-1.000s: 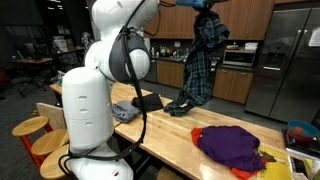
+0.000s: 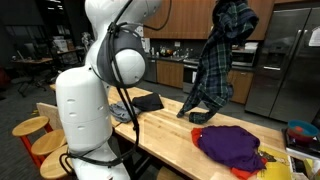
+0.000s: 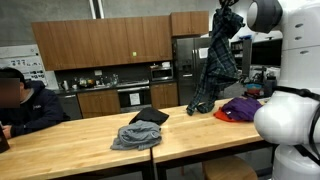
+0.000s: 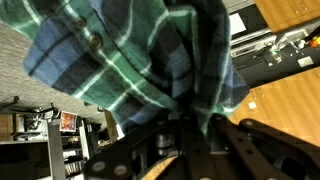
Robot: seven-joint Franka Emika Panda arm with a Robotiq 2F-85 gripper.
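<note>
A dark plaid shirt, green and blue with pale lines, hangs in a long strip high above the table. In the wrist view the shirt fills much of the picture, its buttons showing, and is bunched at my gripper, which is shut on it. Exterior view 2 shows the shirt reaching down to about the tabletop; whether its lower end rests on the table I cannot tell. In exterior view 1 the gripper itself is out of the picture at the top.
A purple cloth with red cloth lies on the right of the wooden table. Grey cloth and black cloth lie at the other end. A person sits beside the table.
The held shirt has moved to the right in exterior view 1, its lower end swinging along. The cloths on the table have stayed put.
</note>
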